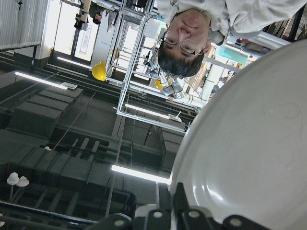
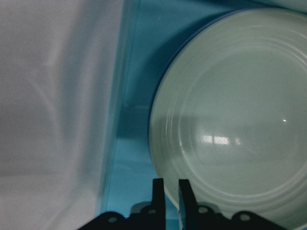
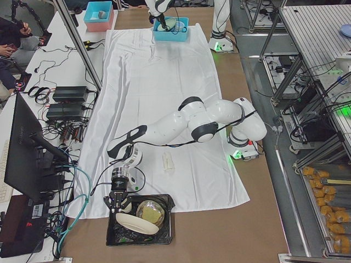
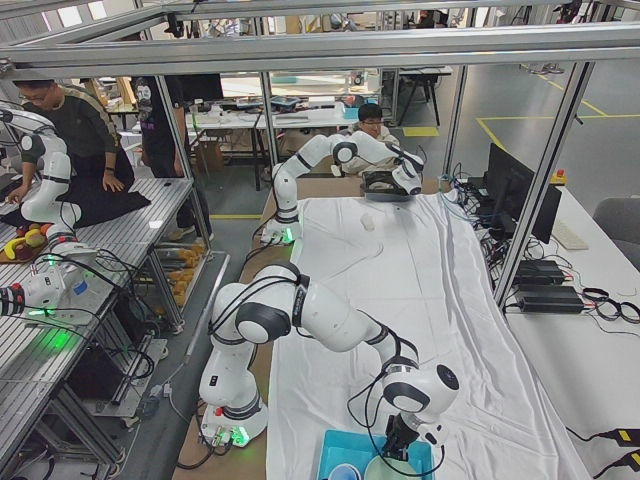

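Note:
My left gripper (image 3: 116,201) holds a white dish (image 1: 249,139) by its rim, tilted above the black bin (image 3: 163,234) in the camera left view; a round container with yellowish contents (image 3: 151,213) sits in that bin. At the far end, my right gripper is over a blue bin (image 4: 342,448), its fingers at the near rim of a pale green plate (image 2: 230,115); whether they are shut on it is unclear.
A white cloth (image 3: 159,71) covers the table between the bins, with a small pale item (image 3: 168,161) on it. A monitor (image 3: 27,153) and cables stand alongside. A person sits behind the black bin.

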